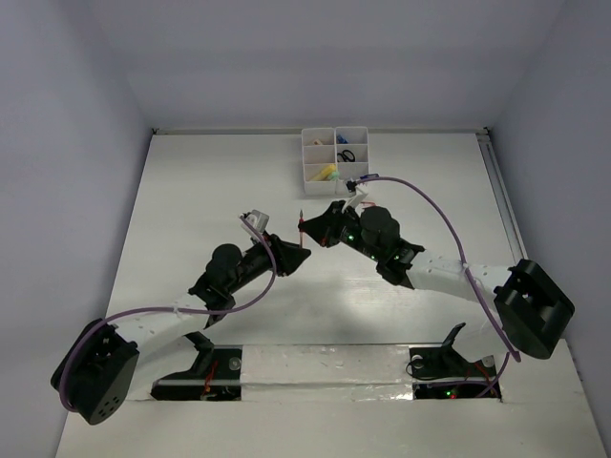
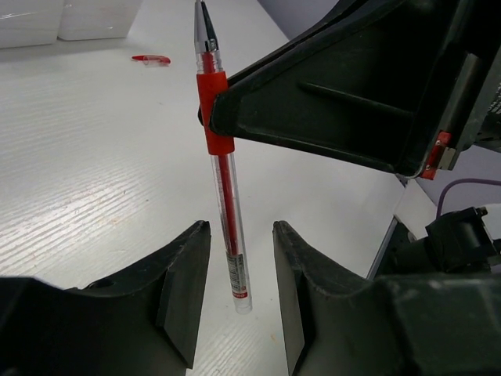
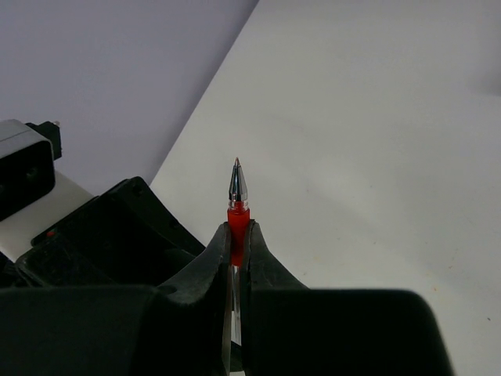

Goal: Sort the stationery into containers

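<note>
A red pen with a clear barrel [image 2: 231, 227] stands upright, tip up, held by its red grip in my right gripper, which is shut on it. My left gripper has its fingers parted on either side of the lower barrel in the left wrist view, apparently not closed on it. In the top view both grippers meet near the middle of the table, below the white compartment organizer [image 1: 320, 153], which holds scissors [image 1: 347, 156], yellow items [image 1: 323, 174] and small blue items.
A red and clear pen cap [image 2: 150, 59] lies on the table beyond the grippers. The table [image 1: 191, 181] is clear on the left and walled at the sides and back.
</note>
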